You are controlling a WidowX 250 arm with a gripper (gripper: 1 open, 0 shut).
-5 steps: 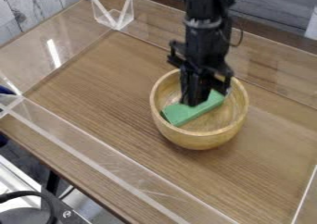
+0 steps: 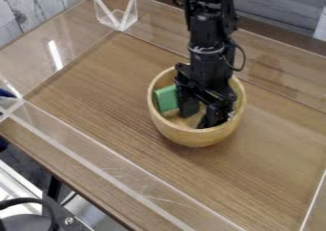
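My black gripper (image 2: 201, 106) reaches down from the top into a light wooden bowl (image 2: 200, 136) in the middle of the camera view. A green object (image 2: 166, 98) sits inside the bowl at its left, partly hidden behind the gripper. The gripper is down within the bowl, right of the green object; its fingertips are dark and hard to make out, so whether it touches the object cannot be told.
The bowl stands on a wooden table (image 2: 90, 101). A clear plastic piece (image 2: 116, 13) is at the back left. A black cable (image 2: 26, 212) lies at the lower left. The table left and right of the bowl is clear.
The gripper has come lower into the bowl and further toward the front right. The green object has shifted to the bowl's left side and now looks more upright.
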